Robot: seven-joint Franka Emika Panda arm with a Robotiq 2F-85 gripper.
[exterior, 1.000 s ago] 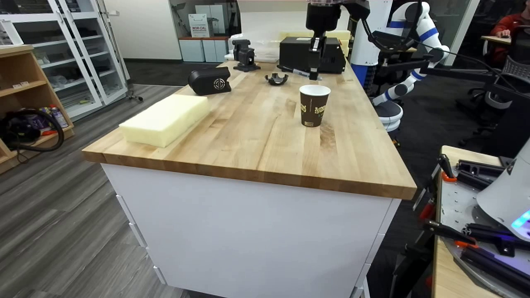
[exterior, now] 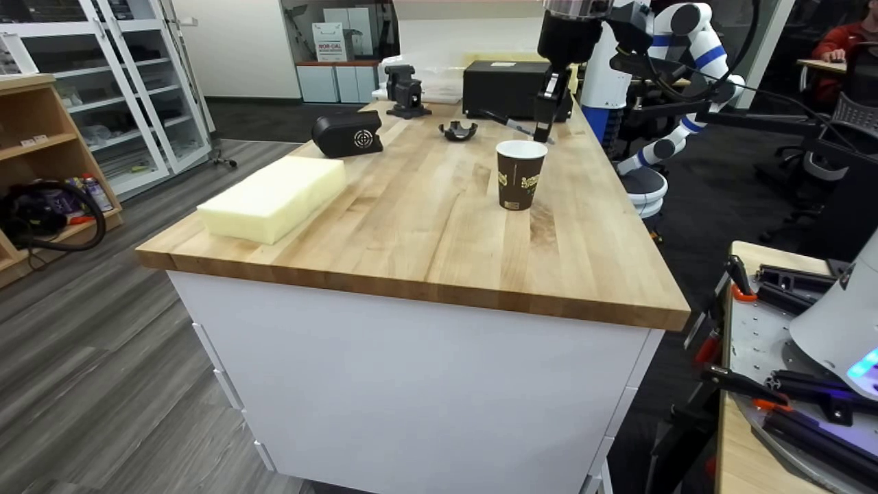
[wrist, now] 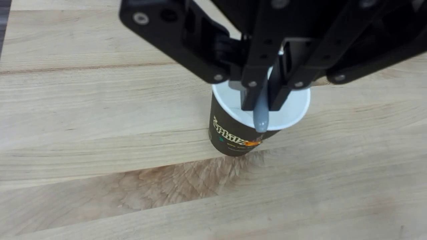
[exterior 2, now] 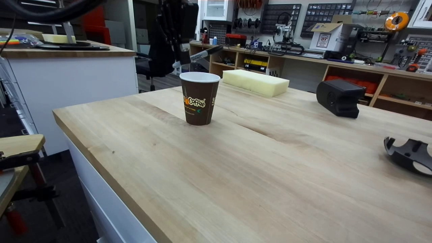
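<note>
A grey marker with a black cap (exterior 2: 202,54) is pinched in my gripper (exterior 2: 184,60), tilted and sticking out to both sides. In exterior view 1 the gripper (exterior: 543,136) appears behind and above a brown paper coffee cup (exterior: 519,182). That cup (exterior 2: 199,99) stands upright on the wooden table with its white rim upward. From the wrist view, my shut gripper overlaps the cup's opening (wrist: 290,110), and the marker's grey end (wrist: 261,119) points toward the near rim. The marker's other end is hidden there by the fingers.
A pale yellow foam block (exterior: 276,197) lies at the table's left edge. Farther back are a black speaker-like object (exterior: 347,134), a curved black part (exterior: 457,131), a black stand (exterior: 405,92) and a black box (exterior: 510,90). Wood around the cup is clear.
My gripper has moved right and slightly nearer the camera in exterior view 1, carrying the marker, which now tilts more steeply. The cup has stayed where it was.
</note>
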